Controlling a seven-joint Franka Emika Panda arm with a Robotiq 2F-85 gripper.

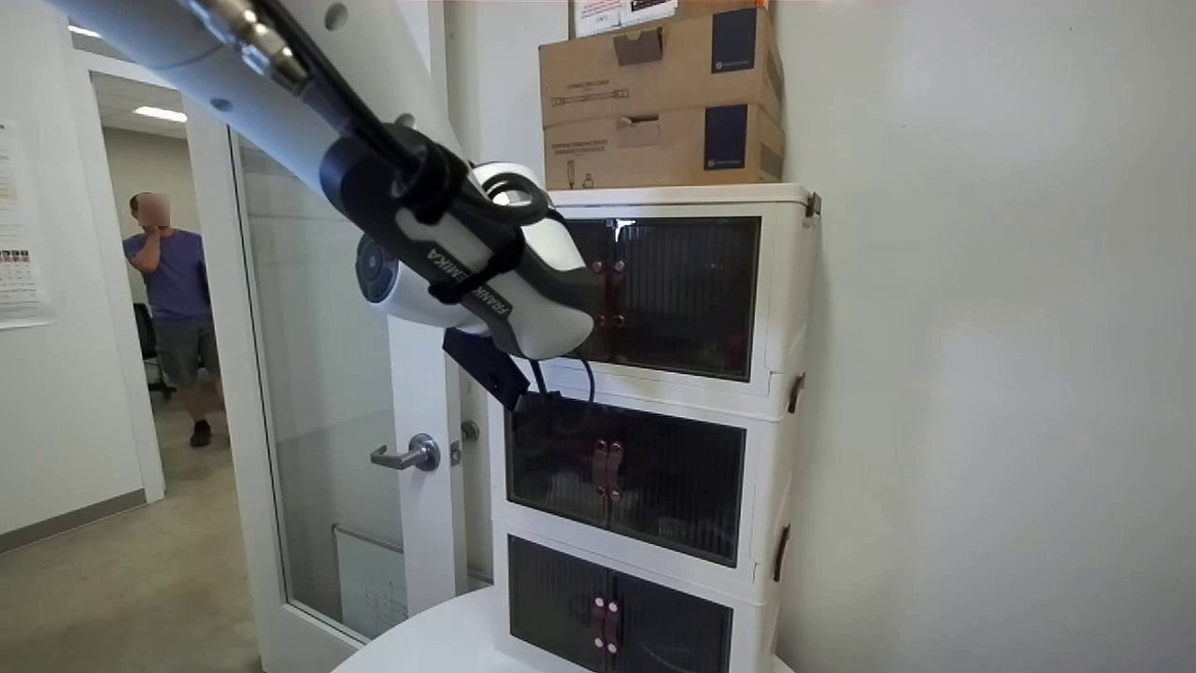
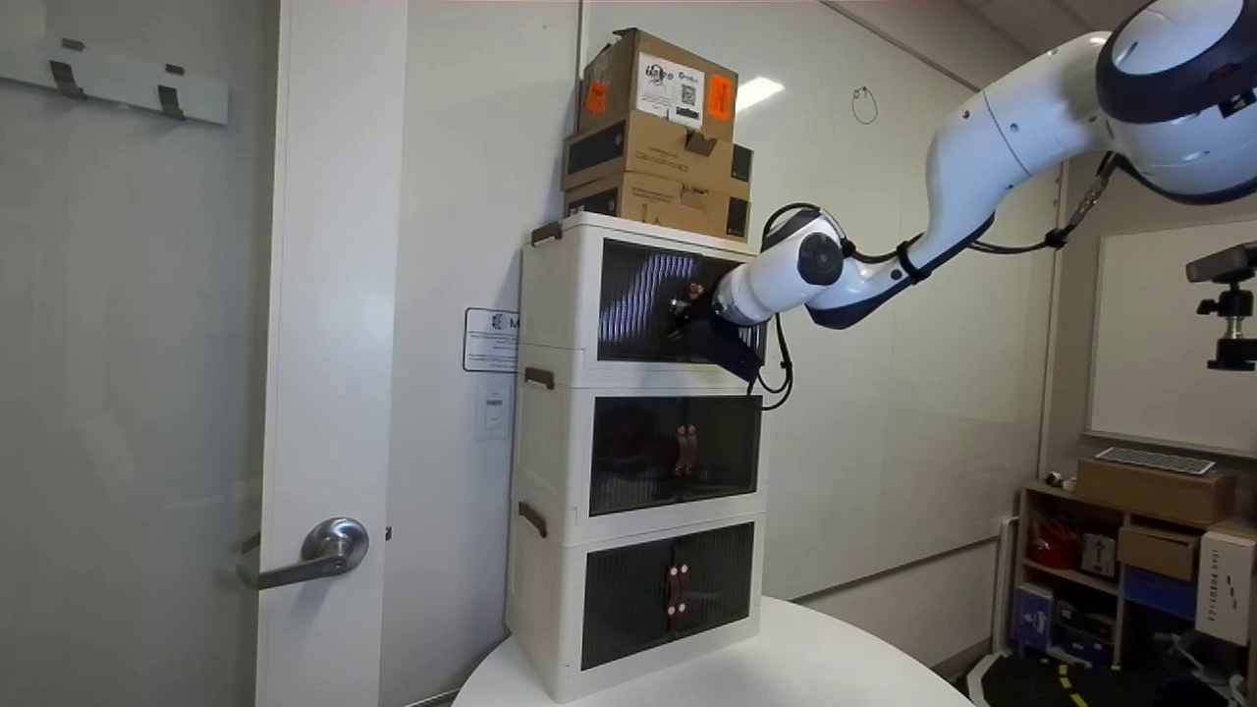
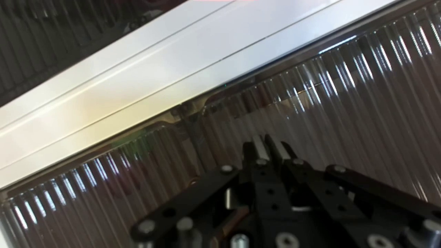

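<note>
The top cabinet's ribbed dark doors (image 2: 642,300) are closed, with brown leather strap handles (image 1: 600,292) at their centre seam. In the wrist view, my gripper is shut at that seam, its two fingers (image 3: 261,148) almost together. A piece of a strap handle (image 3: 233,223) shows through the linkage. The right handle is covered by the gripper in this view and is beside the shut fingers, not between them. From the second exterior view, the gripper (image 2: 685,311) is right against the handles, pressed close to the door.
Two more closed cabinets (image 1: 628,477) stand beneath on a round white table (image 2: 825,660). Cardboard boxes (image 2: 666,153) are stacked on top. A glass door (image 1: 432,505) is to the left, with a person (image 1: 179,280) beyond it. A plain white wall lies right of the stack.
</note>
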